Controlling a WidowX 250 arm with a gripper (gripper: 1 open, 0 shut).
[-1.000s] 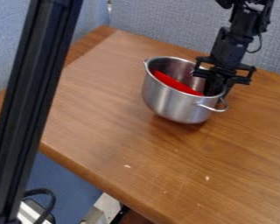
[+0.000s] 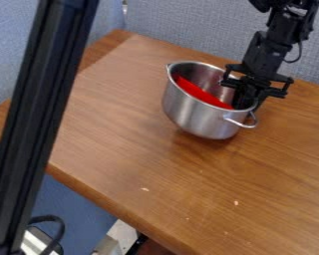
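A steel pot [image 2: 195, 118] with two loop handles stands on the wooden table [image 2: 123, 169], right of centre toward the back. A long red object [image 2: 202, 92] lies inside it along the left part. My black gripper [image 2: 249, 92] reaches down into the pot at its back right, against the rim; its fingertips are hidden or too dark to tell apart, so whether it is open or shut does not show clearly.
A dark vertical post [image 2: 29, 100] fills the left foreground, with cables below it. Grey padded walls stand behind and left of the table. The front, left and right of the tabletop are clear.
The arm above the gripper has shifted very slightly; the pot and red object look almost unchanged.
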